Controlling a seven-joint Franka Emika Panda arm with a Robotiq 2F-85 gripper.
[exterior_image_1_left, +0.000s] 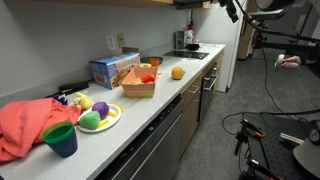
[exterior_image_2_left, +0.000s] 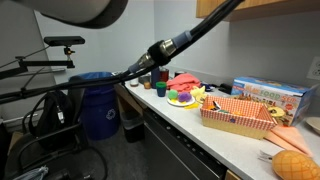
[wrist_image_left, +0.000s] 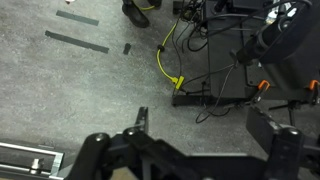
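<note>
My gripper is open above the floor in the wrist view, its two dark fingers wide apart with nothing between them. In exterior view 1, part of the arm and gripper shows at the top right, far from the counter items. On the counter stand an orange basket with things in it, a plate of colourful toy food, a green cup and a red cloth. An orange round item sits alone further along.
A colourful box leans by the wall behind the basket. Bare counter runs along the front edge. Cables, including a yellow one, lie on the floor. A blue bin stands beyond the counter's end.
</note>
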